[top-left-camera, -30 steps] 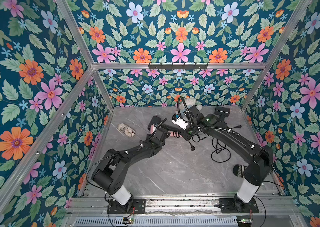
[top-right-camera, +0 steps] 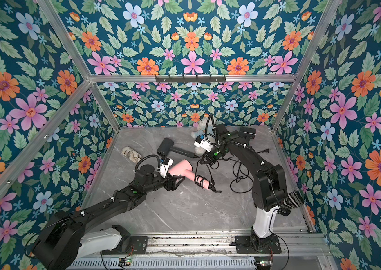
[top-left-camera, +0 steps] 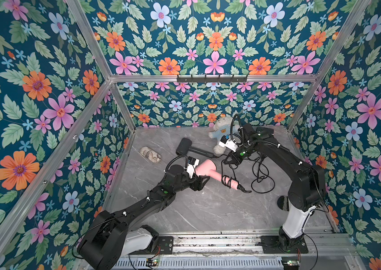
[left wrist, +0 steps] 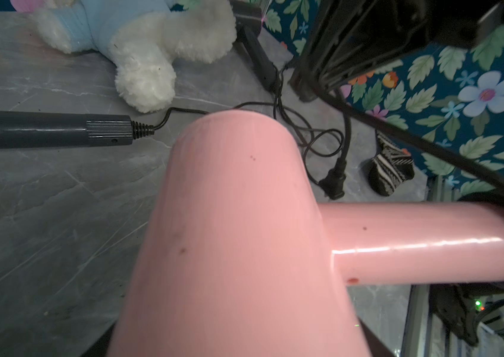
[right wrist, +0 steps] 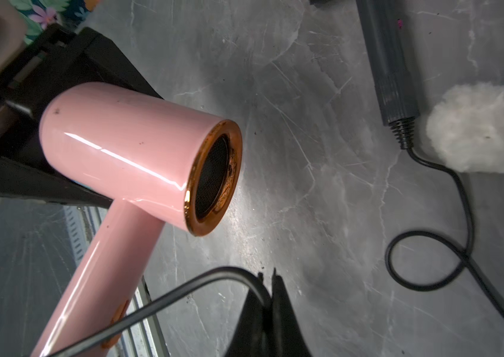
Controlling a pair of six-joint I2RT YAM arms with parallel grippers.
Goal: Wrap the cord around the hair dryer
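The pink hair dryer [top-left-camera: 206, 168] is off the table, with my left gripper [top-left-camera: 202, 179] shut around the rear of its body. Its handle points to the right and toward the table's front. Several turns of black cord [top-left-camera: 230, 181] circle the handle's lower part. From there the cord [right wrist: 204, 278] runs up to my right gripper, whose fingers are shut on it. In the left wrist view the dryer body [left wrist: 234, 238] fills the middle and hides the left fingertips. My right gripper stands beyond the handle, toward the back of the table.
Behind lie a dark grey dryer [top-left-camera: 185, 146] and a plush toy [top-left-camera: 222, 129] in blue. A patterned shoe-like item [top-left-camera: 150, 154] rests at left. Loose black cable [top-left-camera: 262, 180] loops at right, near a striped dark item [left wrist: 391, 166]. The front middle is bare.
The left arm has swung the dryer rightward and toward the front, turning it so its body and wrapped handle show. My right gripper has shifted back and right.
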